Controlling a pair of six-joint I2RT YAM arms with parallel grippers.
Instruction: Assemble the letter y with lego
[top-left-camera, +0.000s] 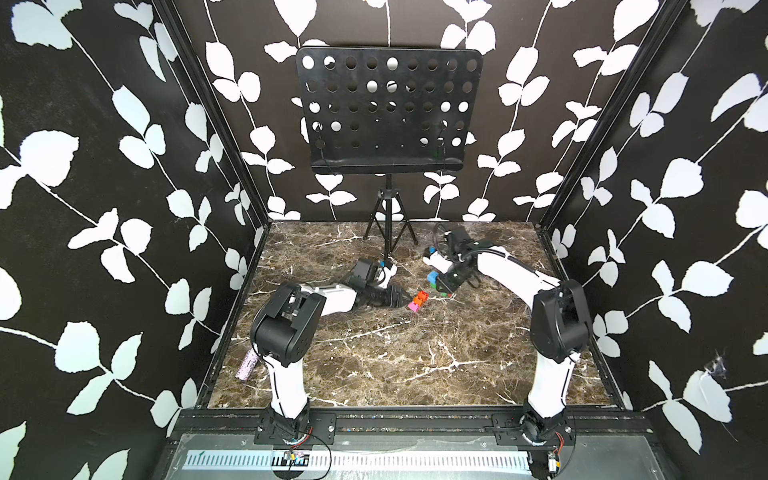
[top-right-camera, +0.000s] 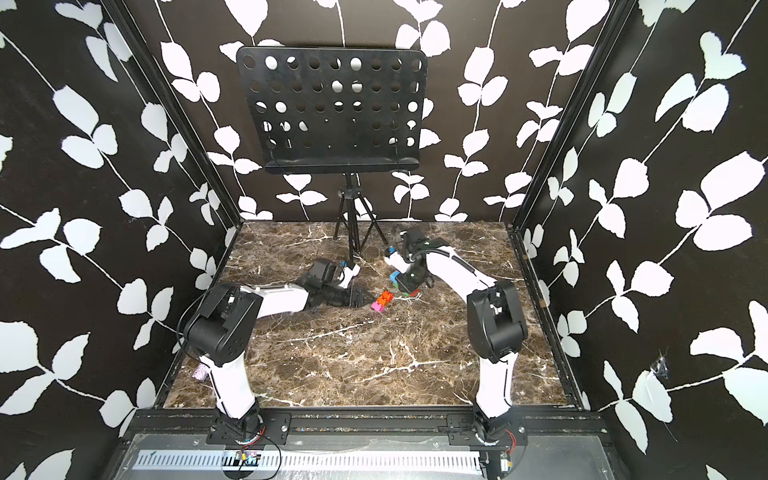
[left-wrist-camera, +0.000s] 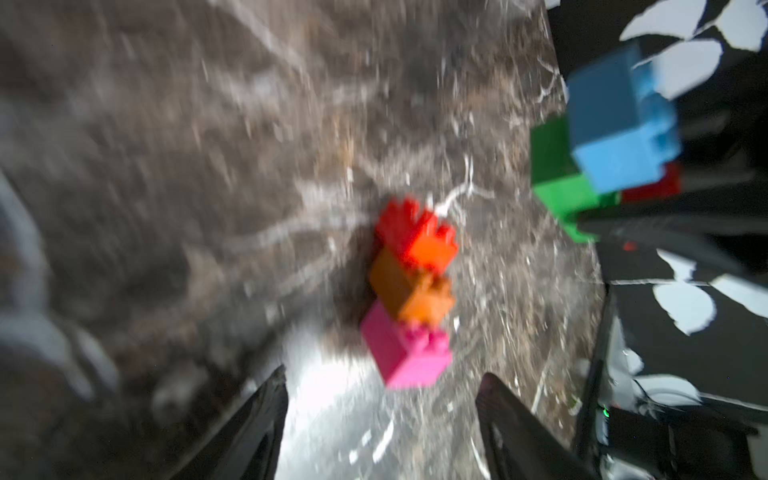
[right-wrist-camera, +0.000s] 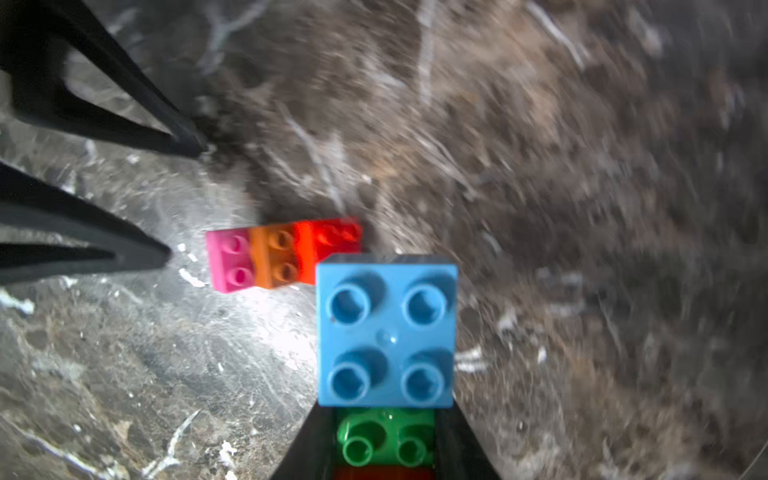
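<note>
A joined row of pink (left-wrist-camera: 400, 352), orange (left-wrist-camera: 408, 288) and red (left-wrist-camera: 412, 236) bricks lies on the marbled table. My left gripper hovers just beside the pink end, open and empty. My right gripper is shut on a brick cluster: a light blue brick (right-wrist-camera: 387, 336) with green brick (right-wrist-camera: 385, 424) and some red beneath. The cluster is raised above the table, up and to the right of the row in the left wrist view.
A black music stand (top-left-camera: 389, 104) rises at the back middle. A pale patterned object (top-left-camera: 248, 364) lies at the front left. The front middle and right of the table are clear.
</note>
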